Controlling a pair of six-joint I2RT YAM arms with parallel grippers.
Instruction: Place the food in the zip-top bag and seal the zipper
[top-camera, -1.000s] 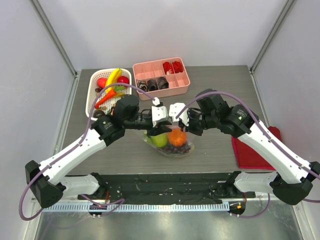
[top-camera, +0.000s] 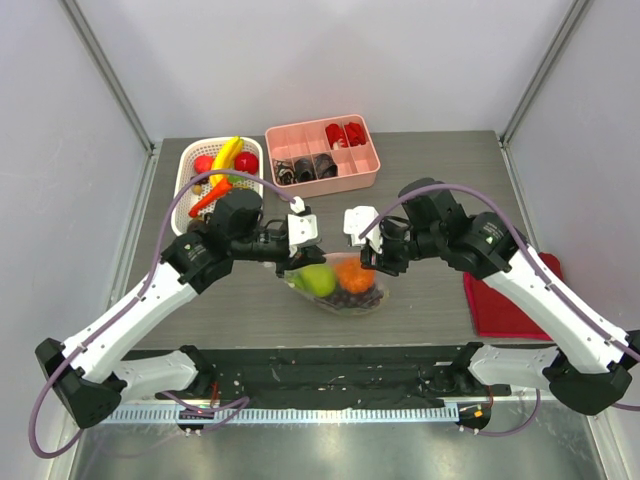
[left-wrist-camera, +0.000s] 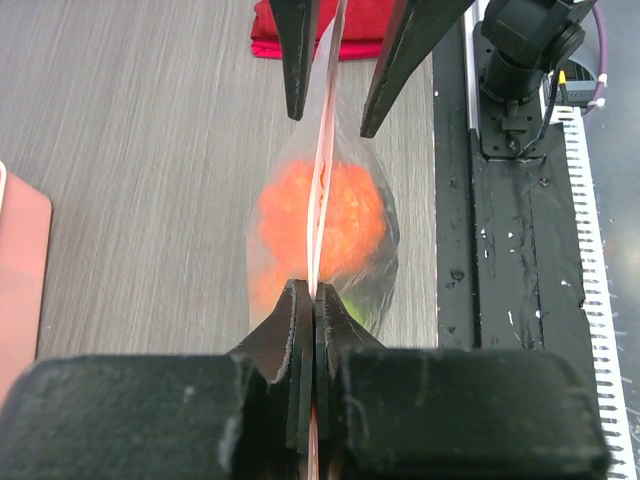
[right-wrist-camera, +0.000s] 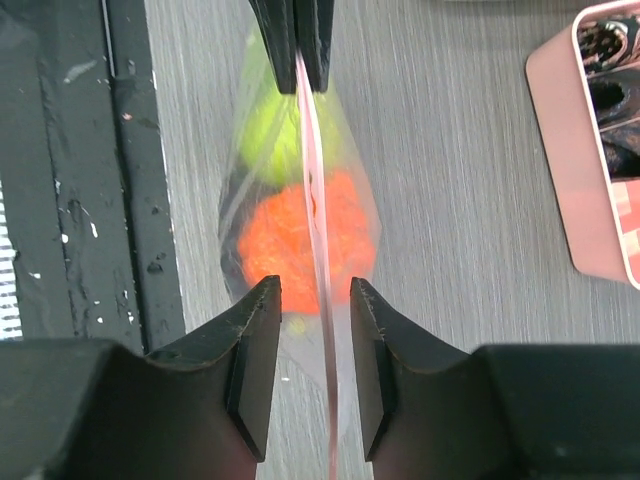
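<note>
The zip top bag (top-camera: 338, 298) lies on the table, holding a green fruit (top-camera: 319, 281), an orange food (top-camera: 354, 275) and dark items. Its pinkish zipper strip (left-wrist-camera: 320, 200) runs lengthwise. My left gripper is shut on the strip at one end, also seen from the right wrist view (right-wrist-camera: 306, 85). My right gripper stands open at the other end, its fingers either side of the strip.
A white basket (top-camera: 183, 200) of fruit and vegetables stands back left, a pink divided box (top-camera: 356, 176) at the back middle. A folded red cloth (top-camera: 505, 310) lies at the right. The table's front edge is just below the bag.
My left arm has moved leftward along the bag, away from the right gripper. The right arm has shifted slightly to the right.
</note>
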